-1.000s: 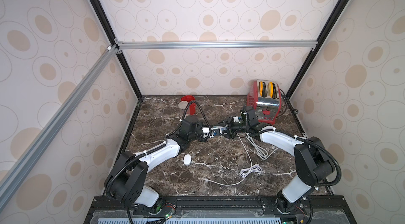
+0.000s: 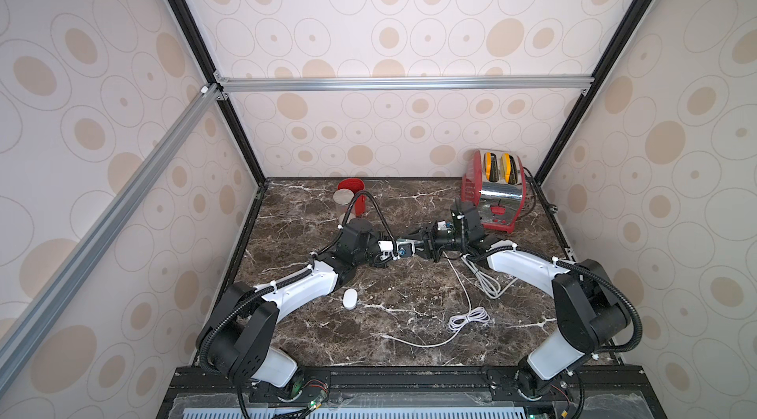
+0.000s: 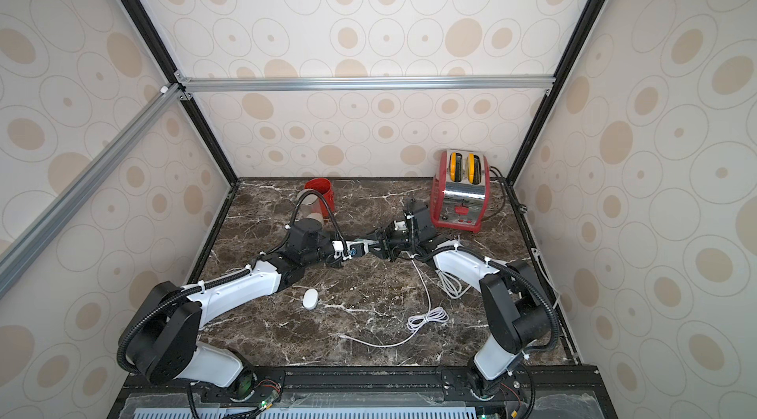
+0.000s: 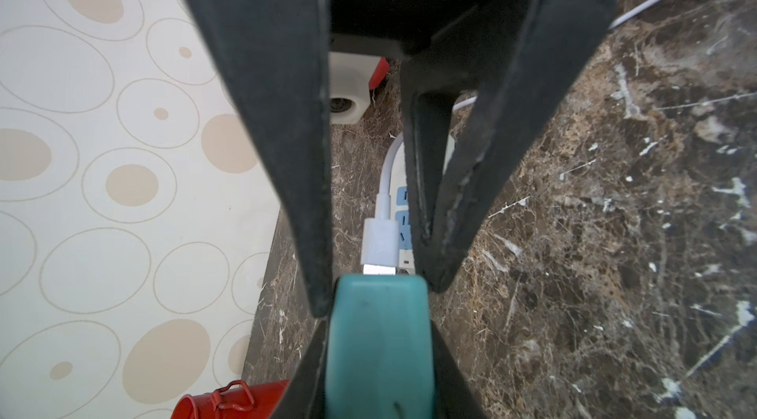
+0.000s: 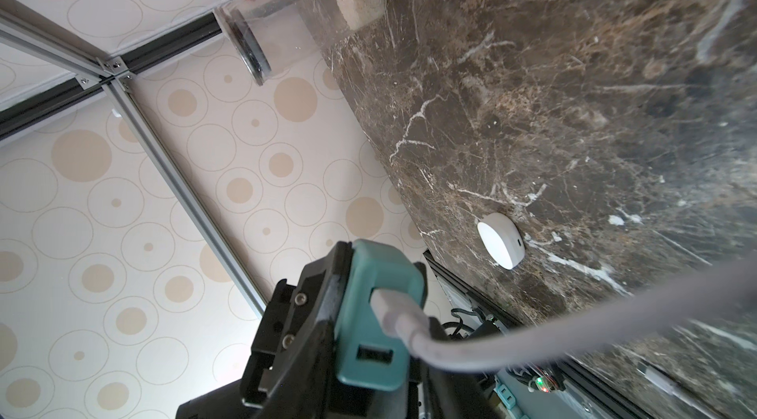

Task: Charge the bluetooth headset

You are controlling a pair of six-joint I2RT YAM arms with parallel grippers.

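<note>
A teal block with ports point(image 4: 380, 348) sits between the fingertips of my left gripper point(image 2: 394, 250), which is shut on it. A white USB plug point(image 4: 381, 241) stands at the block, with some bare metal showing between them in the left wrist view. How deep it sits is unclear. In the right wrist view the plug point(image 5: 398, 316) meets the block's face beside an empty slot. My right gripper is part open, its fingers spread to either side of the plug. A white rounded case point(image 5: 500, 241), apparently the headset's, lies on the table point(image 2: 349, 298).
Another white cable point(image 2: 469, 316) lies coiled at the front, its loose end pointing left. A white power strip with blue sockets point(image 4: 403, 222) is behind the plug. A toaster point(image 2: 496, 190) stands back right and a red cup point(image 2: 355, 194) back left. Front left is clear except for the white case.
My right arm has shifted very slightly beside the block. The left arm and the white case look unmoved.
</note>
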